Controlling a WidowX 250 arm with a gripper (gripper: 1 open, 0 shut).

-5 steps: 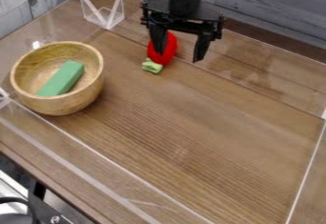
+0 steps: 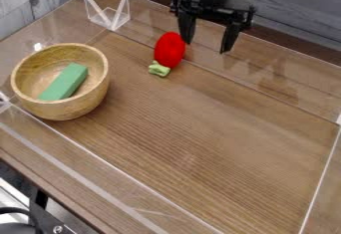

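Observation:
My black gripper is at the top centre of the camera view, above and behind a red oval object, its fingers spread open. A small light-green piece lies just below the red object. A green block rests inside a round wooden bowl on the left.
A clear plastic stand stands at the upper left. The middle and right of the wooden table are bare. Black cables show at the lower left edge.
My gripper has moved up and back, away from the front of the table, uncovering more of the red object. The objects on the table look unmoved.

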